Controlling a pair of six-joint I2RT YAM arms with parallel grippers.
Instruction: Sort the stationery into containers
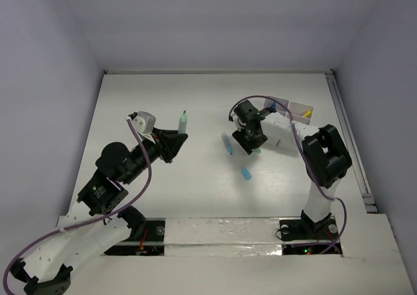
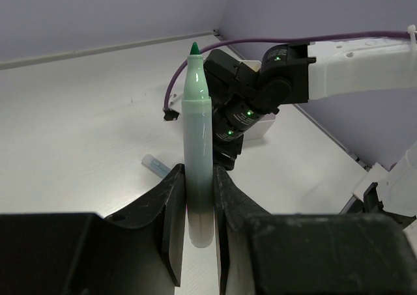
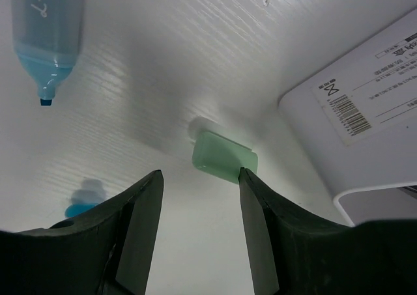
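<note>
My left gripper is shut on an upright green marker (image 2: 198, 132), held above the table on the left. My right gripper is open and low over a small green marker cap, which sits by its right finger. A light blue marker (image 3: 45, 41) lies to the left of the cap, and a small blue item (image 1: 246, 173) lies nearer the front, partly hidden behind the right gripper's finger in the right wrist view.
A white sectioned container (image 1: 301, 107) with yellow and blue items inside stands at the back right, partly behind the right arm. Its labelled side (image 3: 358, 99) is beside the green cap. The middle-left of the table (image 1: 137, 93) is clear.
</note>
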